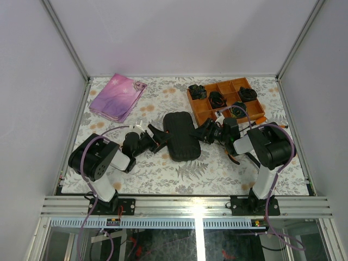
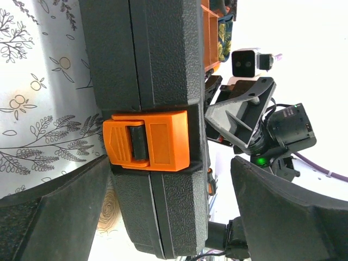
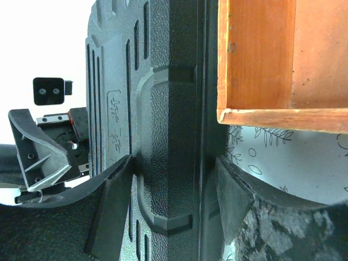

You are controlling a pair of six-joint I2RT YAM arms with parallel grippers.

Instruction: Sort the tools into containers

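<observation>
A black hard case [image 1: 182,136] lies closed in the middle of the table, its orange latch [image 2: 147,141] facing my left gripper. That left gripper stands open at the case's left side, with the latch side between its spread fingers and a gap at the right-hand finger. On the opposite side my right gripper has its fingers on either side of the case's edge, close against it; whether they press on it is unclear. No tools inside the case can be seen. An orange-brown compartment box [image 1: 228,87] holds several dark bundles [image 1: 216,99].
The box's corner [image 3: 225,115] sits close to the right gripper. Some tools with orange and black parts [image 1: 255,160] lie partly hidden under the right arm. A folded purple cloth [image 1: 117,98] rests at the back left. The table front is clear.
</observation>
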